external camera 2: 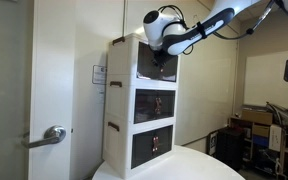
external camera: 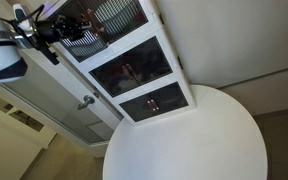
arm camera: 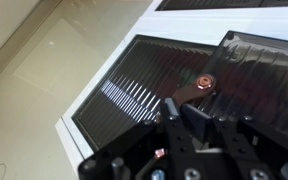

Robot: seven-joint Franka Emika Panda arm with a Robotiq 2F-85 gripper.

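Note:
A white cabinet (external camera 2: 121,100) of three stacked units stands on a round white table, each unit with dark, ribbed, see-through doors. My gripper is at the top unit, shut on a brown strap handle (arm camera: 192,92) with a copper-coloured rivet. Beside the strap lie the left door (arm camera: 139,85) and the right door (arm camera: 264,75); the left one's edge stands slightly proud of the right. The fingers hide the strap's lower end. In exterior view 1 the gripper (external camera: 82,28) is dark against the top doors.
The middle doors (external camera: 132,68) and bottom doors (external camera: 154,102) look closed, with their brown handles hanging. The round table (external camera: 189,145) is bare in front of the cabinet. A room door with a metal lever (external camera 2: 54,134) is at the left.

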